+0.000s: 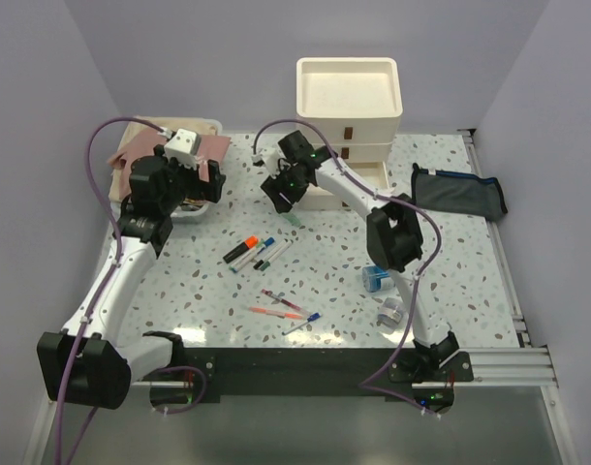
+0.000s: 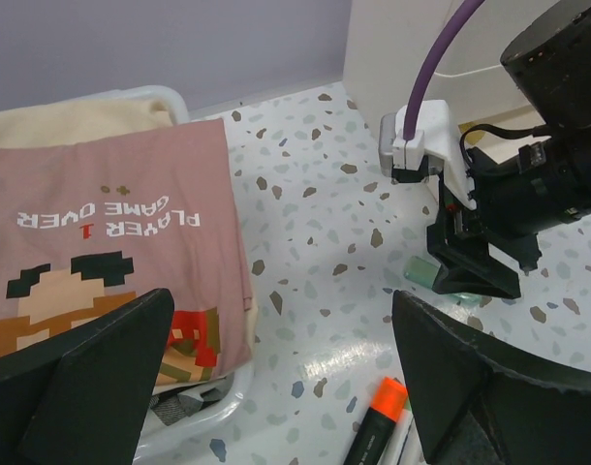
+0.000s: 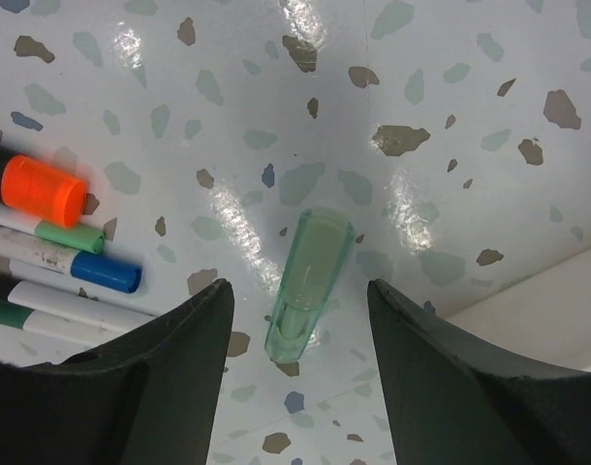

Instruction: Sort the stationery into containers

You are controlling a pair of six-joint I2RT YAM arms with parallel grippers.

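A translucent green eraser-like piece [image 3: 313, 266] lies on the speckled table, between and a little beyond the open fingers of my right gripper, which holds nothing. Left of it are an orange-capped black marker [image 1: 241, 249] and several slim markers [image 1: 273, 255] side by side. Closer to the table's front edge lie an orange pen [image 1: 276, 313], a red pen [image 1: 282, 299] and a blue-capped pen [image 1: 302, 324]. My left gripper [image 1: 212, 181] hangs open and empty beside the cloth-filled basket. The white drawer box [image 1: 349, 92] has its lower drawer [image 1: 320, 200] pulled out, partly behind my right arm.
Folded pink cloth [image 2: 111, 194] fills the white basket [image 2: 242, 383] at the left. A dark mesh pouch [image 1: 458, 193] lies at the back right. A blue-labelled jar [image 1: 376, 279] and a clear jar [image 1: 390, 312] lie front right. The centre table has markers lying on it.
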